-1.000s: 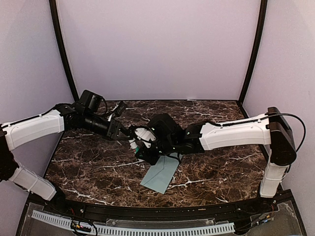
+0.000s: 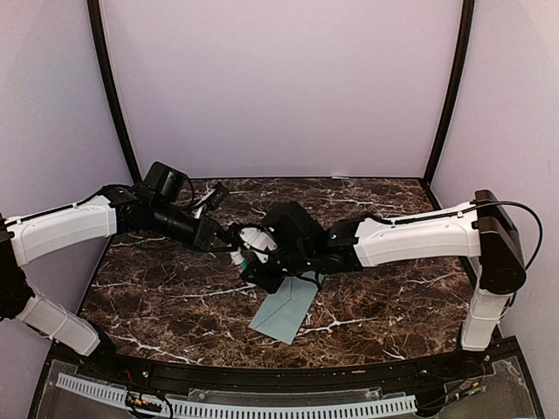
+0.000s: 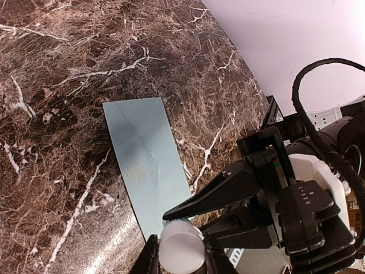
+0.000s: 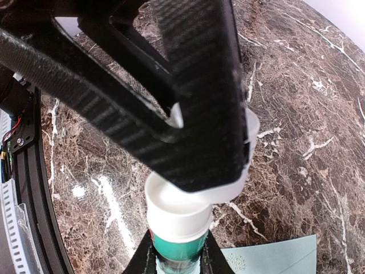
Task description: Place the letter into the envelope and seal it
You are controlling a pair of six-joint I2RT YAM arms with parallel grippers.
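A glue stick with a white end [image 2: 237, 257] and a green band [image 4: 179, 249] is held upright between both arms, above the table. My left gripper [image 2: 233, 248] is shut on its white upper part, seen end-on as a white round [image 3: 181, 254] in the left wrist view. Lower down, my right gripper is shut on the green body. The pale blue-green envelope [image 2: 286, 312] lies flat on the table, partly covered by the right arm in the top view. A diagonal line crosses the envelope [image 3: 142, 151] in the left wrist view. I cannot make out a separate letter.
The dark marbled table [image 2: 384, 305] is clear to the right of the envelope and also to its left [image 2: 157, 297]. A small white item [image 2: 339, 178] rests at the back edge. Pale walls enclose the table, and a metal rail [image 2: 236, 408] runs along the front.
Over the last second my left gripper has shifted very slightly to the right and down at the glue stick. The right arm and the envelope look unmoved.
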